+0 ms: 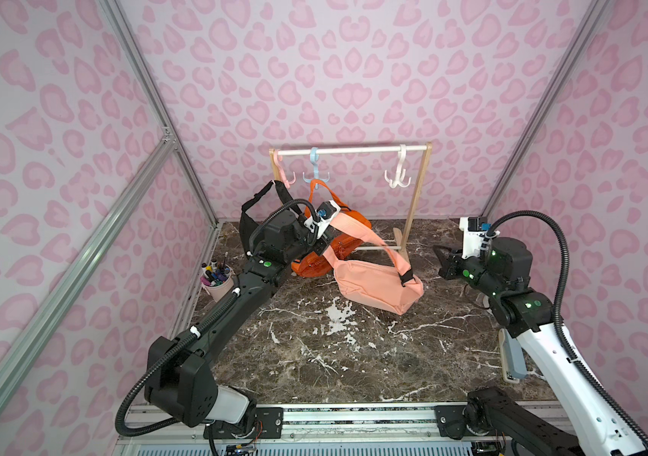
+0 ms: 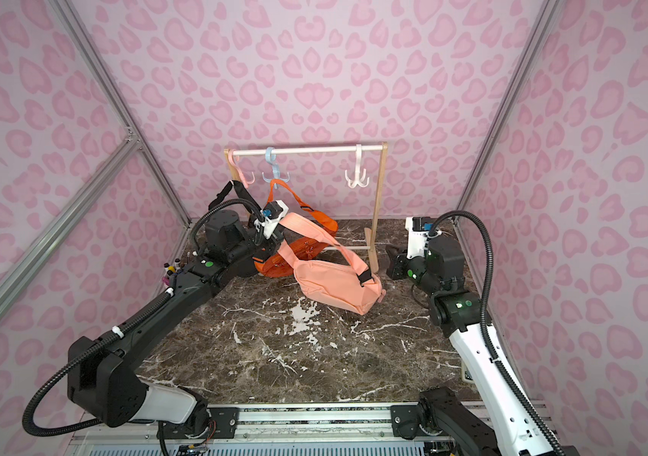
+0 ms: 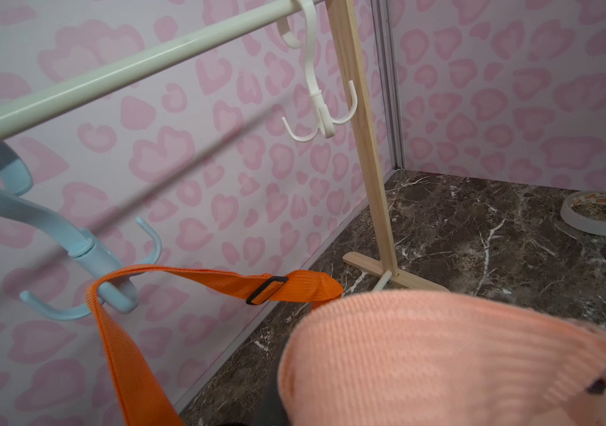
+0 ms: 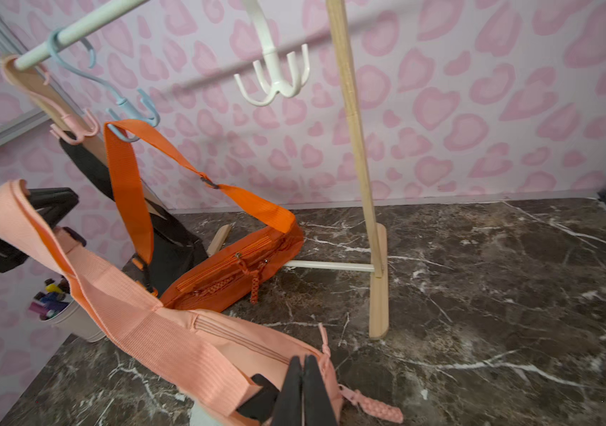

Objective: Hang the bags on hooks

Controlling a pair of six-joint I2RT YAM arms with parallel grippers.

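Note:
The pink bag (image 1: 373,282) slants above the middle of the table, hanging by its strap (image 1: 365,231) from my left gripper (image 1: 324,245). In the left wrist view the broad strap (image 3: 423,355) covers the shut left fingers, lying over them; whether any of it is between them cannot be seen. My right gripper is shut with nothing visible between its tips, to the right of the bag. An empty white hook (image 4: 274,74) hangs at the rack's right end. The blue hook (image 3: 97,266) carries an orange strap (image 3: 196,273).
An orange bag (image 4: 235,266) and a black bag (image 4: 168,238) are at the left of the rack. A pen cup (image 1: 219,282) is at far left. The wooden rack post (image 4: 356,135) stands beside the white hook. The table's front is clear but for a long blue-grey object at the right.

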